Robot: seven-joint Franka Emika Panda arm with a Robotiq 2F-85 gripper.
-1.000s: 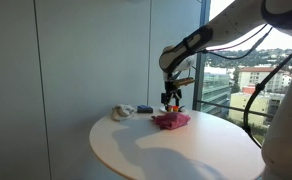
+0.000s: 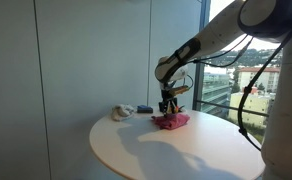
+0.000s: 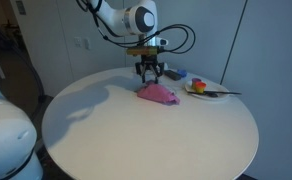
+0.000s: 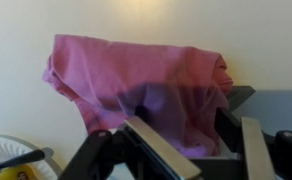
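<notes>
A crumpled pink cloth (image 2: pixel 171 121) lies on the white round table, and it spreads across the middle of the wrist view as a pink cloth (image 4: pixel 136 75). Directly over it, my gripper (image 2: pixel 169 108) points down; in the second exterior view the gripper (image 3: pixel 149 75) is at the cloth's far end. Seen from the wrist, the fingers (image 4: pixel 138 122) stand apart, with part of the cloth below and between them. Whether they touch the fabric cannot be made out.
A white plate (image 3: pixel 224 95) beside the cloth carries colourful items (image 3: pixel 199 87) and a dark utensil. Behind is a small blue object (image 3: pixel 174 74). The table's near side (image 3: pixel 136 140) is bare.
My gripper has come down from above the cloth to close over it. The cloth looks to lie in the same place.
</notes>
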